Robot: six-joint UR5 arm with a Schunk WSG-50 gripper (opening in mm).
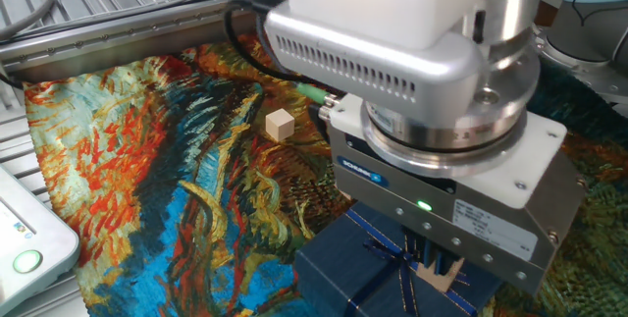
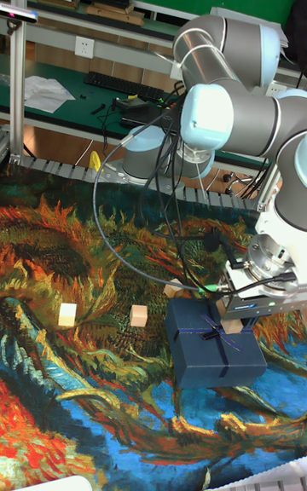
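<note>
A dark blue gift box [image 1: 358, 263] with a ribbon bow sits under my gripper [image 1: 435, 258]. The dark fingers point down at the box top, close beside the bow. At those fingers is a small wooden block [image 1: 442, 277], partly covered by them; exterior view 3 shows this block [image 2: 232, 326] over the box's right part. Whether the fingers grip it or stand around it cannot be made out. The gripper's wide body hides much of the area behind.
Left of the box, a pinkish block [image 2: 138, 315] and a pale yellow block [image 2: 67, 314] lie on the painted cloth [image 2: 109, 382]. Another block [image 2: 172, 288] is just behind the box, near the cables.
</note>
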